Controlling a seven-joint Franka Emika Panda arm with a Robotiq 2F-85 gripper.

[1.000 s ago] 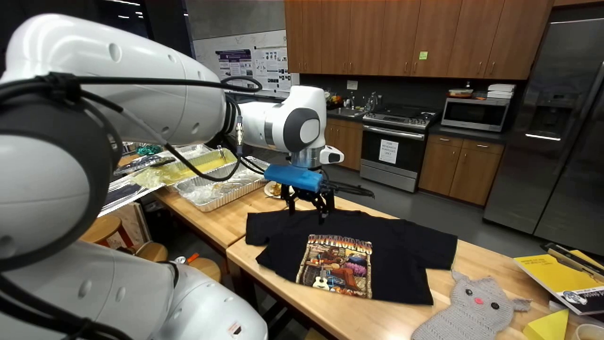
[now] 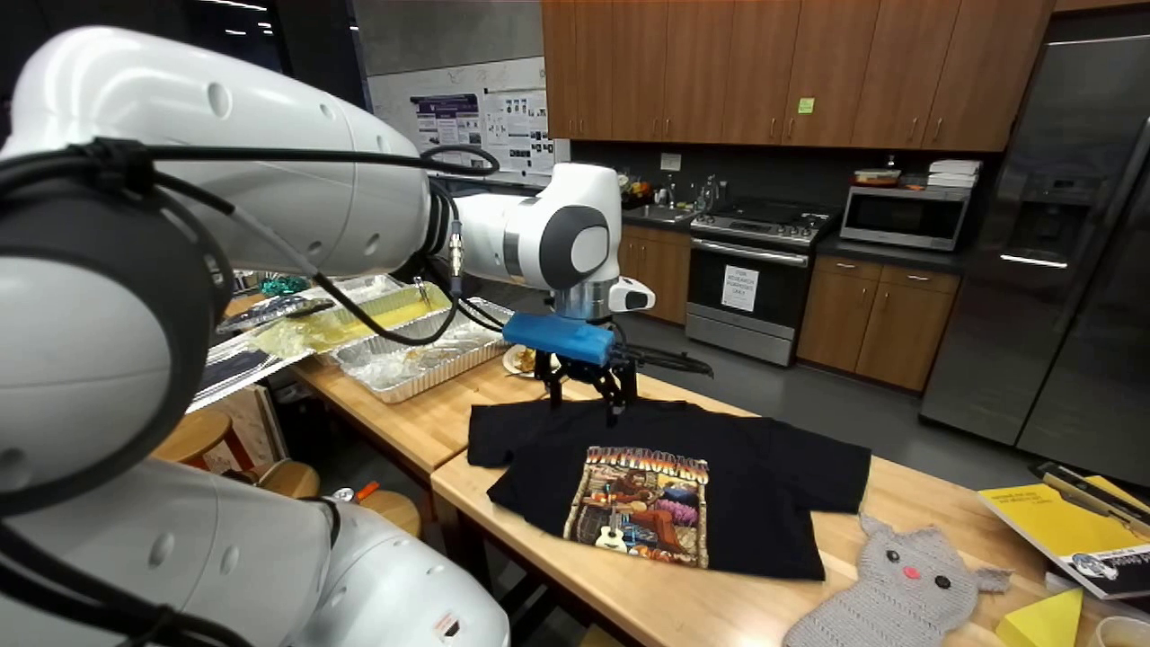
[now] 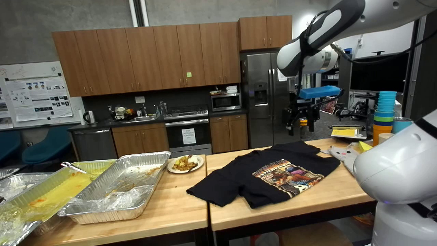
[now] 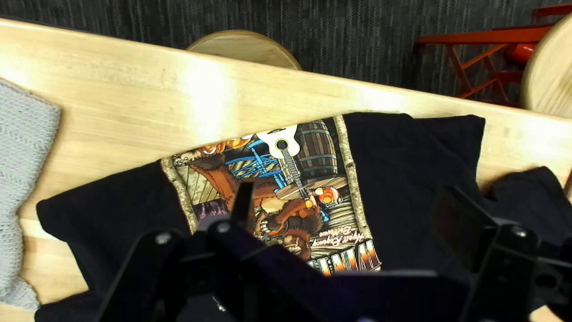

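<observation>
A black T-shirt (image 2: 755, 464) lies spread almost flat on the wooden table, its colourful print (image 2: 641, 505) facing up. One sleeve end looks rumpled in the second exterior view, where the shirt (image 3: 229, 180) reaches close to the seam between two tables. Above the cloth hangs my gripper (image 2: 585, 405), pointing down. Its fingers stand wide open with nothing between them. From the wrist, the gripper is over the print and the dark cloth beside it; the lower part of the shirt (image 4: 123, 206) is covered by the gripper's body.
A grey knitted toy (image 2: 900, 588) lies beside the shirt, near a yellow block (image 2: 1040, 622) and a yellow book (image 2: 1062, 528). Foil trays (image 3: 118, 188) and a plate of food (image 3: 185, 163) occupy the other table. Stacked cups (image 3: 384, 117) stand at the far right.
</observation>
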